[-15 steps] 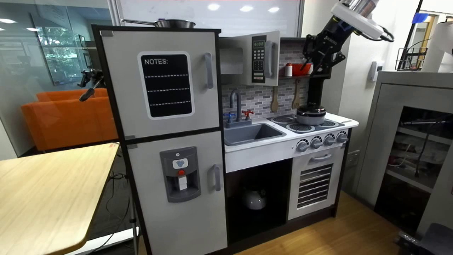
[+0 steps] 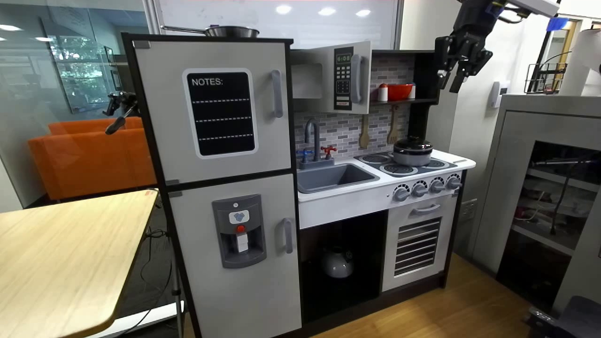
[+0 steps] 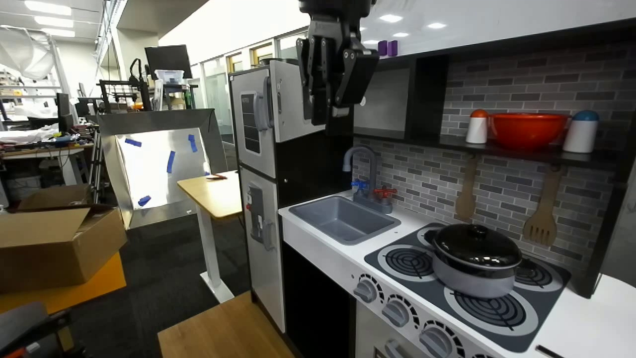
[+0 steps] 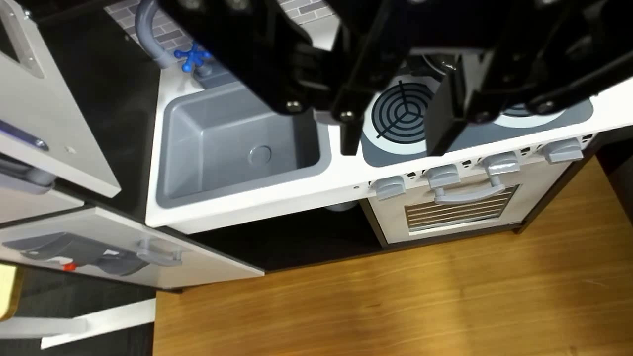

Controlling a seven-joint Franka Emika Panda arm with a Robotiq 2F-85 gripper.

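In exterior view 1 my gripper (image 2: 449, 85) hangs high at the upper right, in the air beside the toy kitchen's shelf. From exterior view 2, the gripper (image 3: 329, 113) appears pointing downward, in front of the microwave compartment. In the wrist view a gap separates my fingertips; a stove burner (image 4: 405, 112) shows through it. No object is visible between them, though dark linkage hides the upper part. The microwave door (image 2: 353, 79) stands swung out. On the stove sits a lidded black and grey pot (image 3: 477, 265).
The shelf holds a red bowl (image 3: 529, 129) between two shakers. Below are the empty grey sink (image 4: 249, 151) and its faucet (image 3: 364, 161). A pan (image 2: 232, 31) lies on top of the fridge (image 2: 163, 112). A kettle (image 2: 337, 264) sits in the lower opening.
My gripper has moved to the right in exterior view 1, away from in front of the red bowl, and turned to point more steeply downward. The kitchen items look unmoved.
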